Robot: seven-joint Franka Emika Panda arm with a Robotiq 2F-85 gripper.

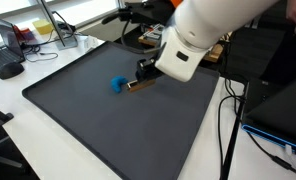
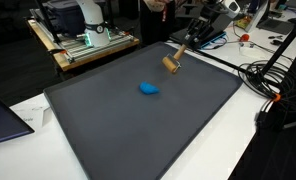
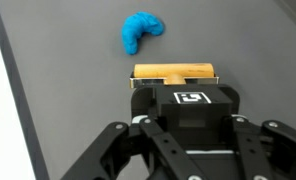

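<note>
A wooden tool with a cylindrical head (image 3: 174,71) and a narrower neck is held head-outward by my gripper, which is shut on it. In the second exterior view, the tool's tan head (image 2: 171,65) hangs near the mat's far edge. Whether it touches the mat is unclear. A curved blue lump (image 3: 140,29), like modelling clay, lies apart from the head, up and left of it in the wrist view. The blue lump (image 1: 118,84) appears left of the wooden tool (image 1: 139,85) in the first exterior view. The fingers hide most of the handle.
Both rest over a large dark grey mat (image 2: 138,125), mostly bare. Black cables (image 2: 263,75) run past its right side. A wooden-edged tray with a green and white device (image 2: 100,35) stands beyond the mat's far left.
</note>
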